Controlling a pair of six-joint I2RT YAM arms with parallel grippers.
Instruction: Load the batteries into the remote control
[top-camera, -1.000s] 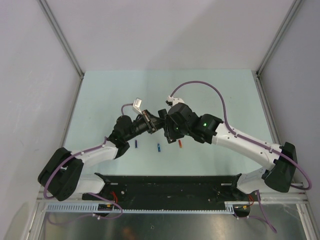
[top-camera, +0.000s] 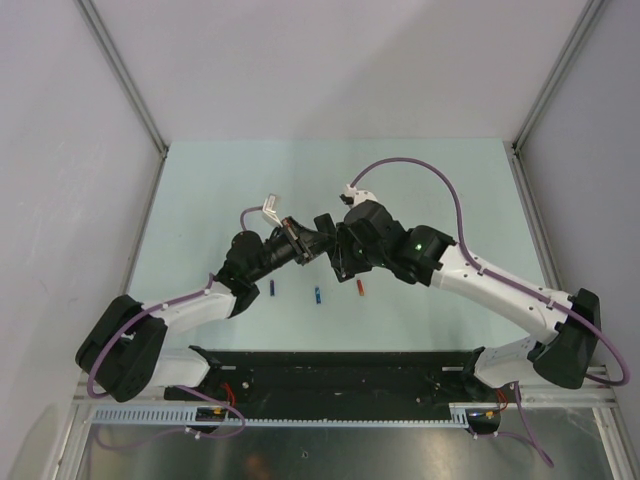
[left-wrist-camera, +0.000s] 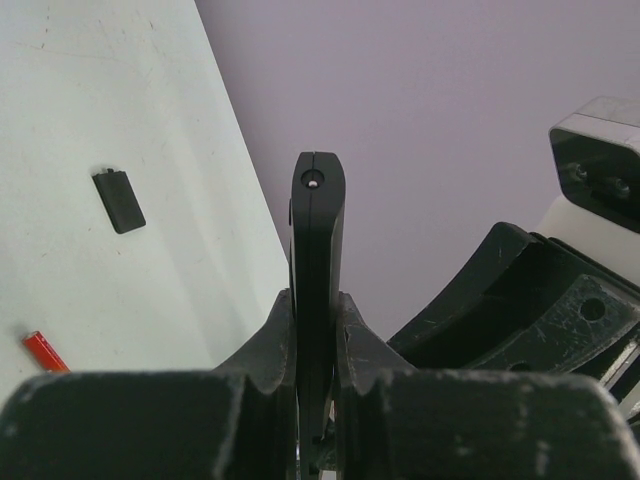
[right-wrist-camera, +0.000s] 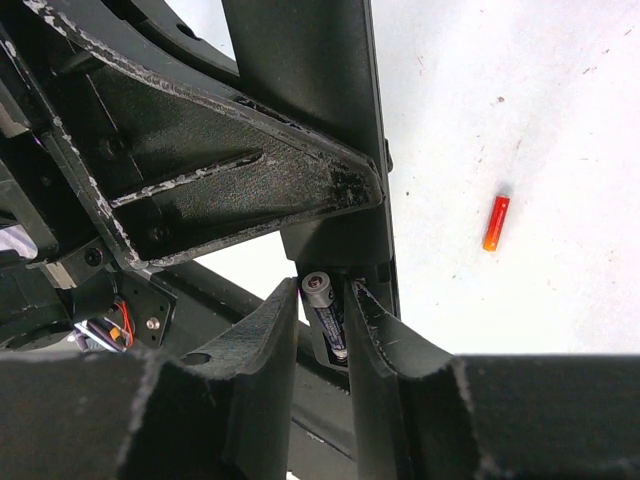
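Note:
A black remote (top-camera: 325, 228) (left-wrist-camera: 316, 240) (right-wrist-camera: 320, 90) is held up between the two arms. My left gripper (top-camera: 318, 240) has its fingers around it, seen edge-on in the left wrist view. In the right wrist view a silver-topped battery (right-wrist-camera: 326, 315) sits in the remote's open compartment, with my right gripper (top-camera: 350, 250) closed at it; the fingertips partly hide it. Whether they grip the battery itself is hard to tell.
Loose batteries lie on the white table: a red one (top-camera: 360, 286) (left-wrist-camera: 45, 352) (right-wrist-camera: 497, 222), a blue one (top-camera: 317, 295) and a dark one (top-camera: 272, 287). A small black piece (left-wrist-camera: 118, 200), likely the cover, lies flat apart.
The right arm has shifted slightly up, right and toward the back over the last second. The left arm and the remote look almost unmoved.

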